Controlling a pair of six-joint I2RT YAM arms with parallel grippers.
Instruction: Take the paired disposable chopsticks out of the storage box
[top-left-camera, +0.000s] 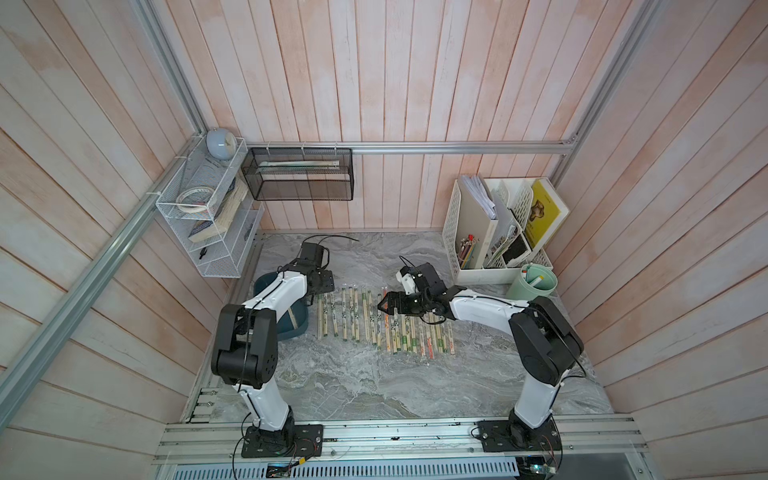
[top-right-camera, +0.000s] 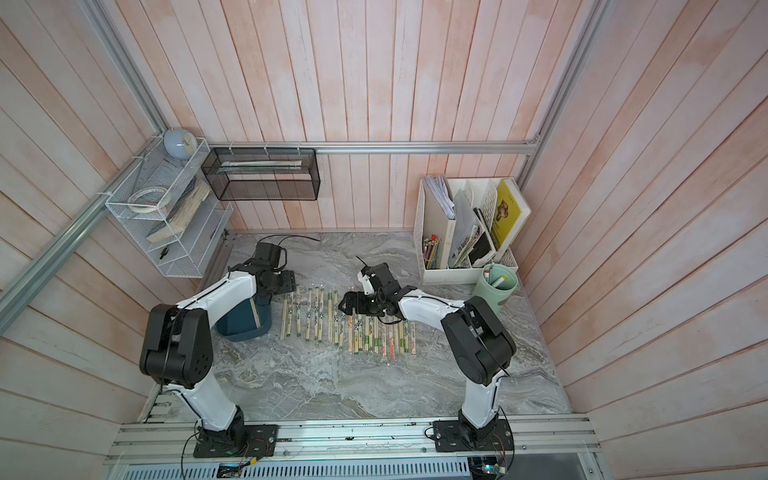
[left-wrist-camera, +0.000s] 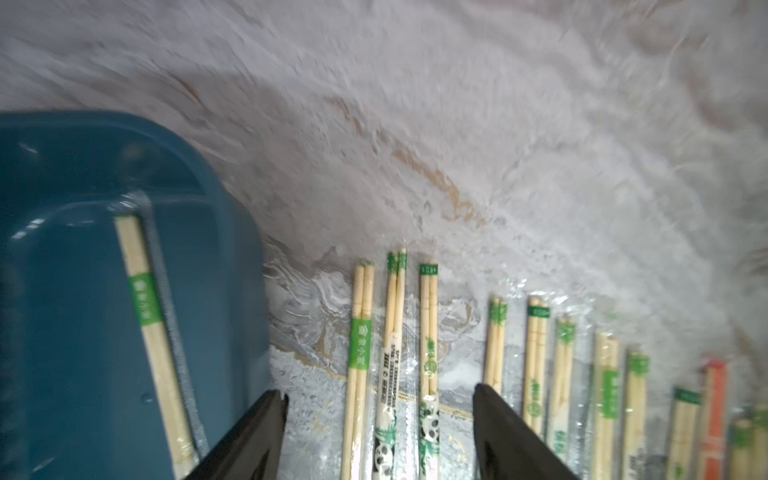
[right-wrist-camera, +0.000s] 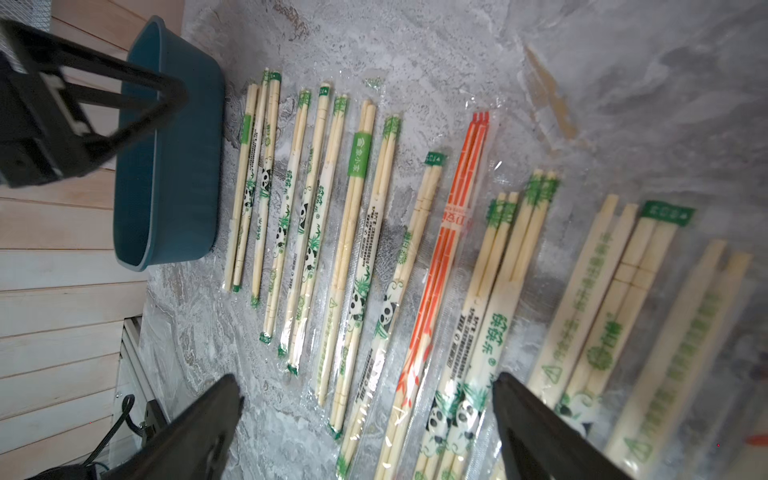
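The blue storage box (left-wrist-camera: 220, 216) holds one wrapped chopstick pair (left-wrist-camera: 153, 332), slanted along its floor. Just right of the box, my left gripper stands open above the table. Between and below its fingers lie three wrapped pairs, the leftmost a pair with a green band (left-wrist-camera: 359, 356). More wrapped pairs continue rightward in a row, including a red pair (right-wrist-camera: 448, 240) seen in the right wrist view. Over the middle of this row hovers my right gripper, also open, nothing held between its fingers.
A white file organiser (top-left-camera: 480, 274) and a green cup (top-left-camera: 534, 281) stand at the back right. White wire shelves (top-left-camera: 220, 264) rise at the left wall, with a black mesh basket (top-left-camera: 300, 190) on the back rail. Table front is clear.
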